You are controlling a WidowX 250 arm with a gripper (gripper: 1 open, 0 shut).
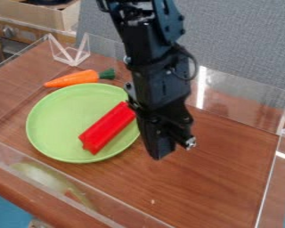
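My black gripper (171, 142) hangs over the wooden surface just right of a green plate (56, 125), its fingertips low and close to the plate's right side; it looks shut, with nothing visible between its fingers. A red block (103, 129) lies diagonally on the plate, its upper end near the gripper. An orange toy carrot (74, 78) with a green top lies behind the plate.
A white wire-like shape (70, 53) stands at the back left. Clear low walls edge the board (216, 183), whose right and front parts are bare. A wooden box (44, 13) sits at the top left corner.
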